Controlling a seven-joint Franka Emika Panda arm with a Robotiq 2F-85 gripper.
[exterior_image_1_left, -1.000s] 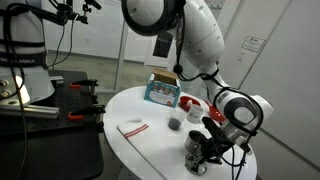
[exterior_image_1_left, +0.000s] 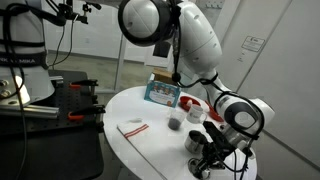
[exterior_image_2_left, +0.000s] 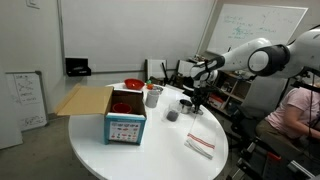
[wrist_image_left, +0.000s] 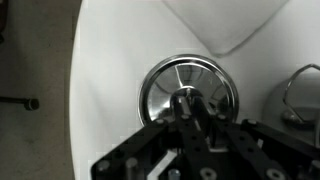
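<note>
A round metal lid (wrist_image_left: 165, 80) with a dark knob lies flat on the white table in the wrist view. It also shows near the table's right front edge, as a shiny lid (exterior_image_1_left: 199, 168). My gripper is right over the lid's middle, its fingers close together at the knob. Whether they touch or grip the knob cannot be told. A metal pot (exterior_image_1_left: 195, 142) stands just behind the lid, partly covered by the arm; part of this pot (wrist_image_left: 300, 98) shows at the wrist view's right edge.
A clear cup (exterior_image_1_left: 176, 119) stands left of the pot, with red and white dishes (exterior_image_1_left: 193, 107) behind. A folded cloth (exterior_image_1_left: 132, 128) lies at the left, and an open box (exterior_image_2_left: 124, 122) stands farther off. The table front between cloth and lid is clear.
Over the last second my gripper has shifted slightly down and to the right in exterior view 1, and the lid appears a little farther right. The pot and cloth have stayed put.
</note>
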